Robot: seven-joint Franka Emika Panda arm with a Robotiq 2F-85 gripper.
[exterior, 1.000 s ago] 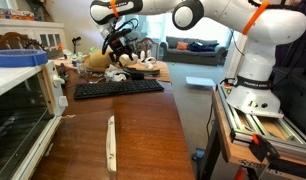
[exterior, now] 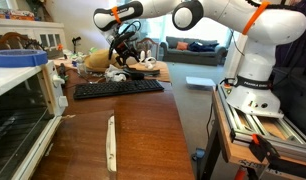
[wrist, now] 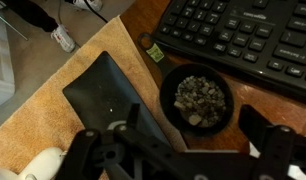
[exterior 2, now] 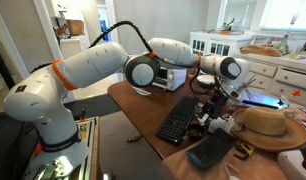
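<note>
In the wrist view a round black bowl [wrist: 225, 118] holds small grey-brown pebble-like pieces [wrist: 200, 98]. My gripper is open over the near side of the bowl, one dark finger on either side, with nothing seen between them. A black rectangular tray [wrist: 105, 100] lies left of the bowl, and a black keyboard [wrist: 255, 38] is beyond it. From the side, the gripper [exterior: 126, 60] hangs low behind the keyboard [exterior: 118, 88]. The second exterior view shows the tray [exterior 2: 211, 149] near the keyboard [exterior 2: 179, 118]; the arm and clutter partly hide the bowl there.
A small round-headed item [wrist: 146, 42] touches the area between tray and keyboard. A straw hat [exterior 2: 268, 124] stands at the back. A long pale strip [exterior: 111, 145] lies on the otherwise clear front of the brown table [exterior: 153, 130]. Left stands a glass-fronted unit [exterior: 18, 120].
My gripper has come down a little behind the keyboard over the last second. The keyboard and pale strip have stayed in place.
</note>
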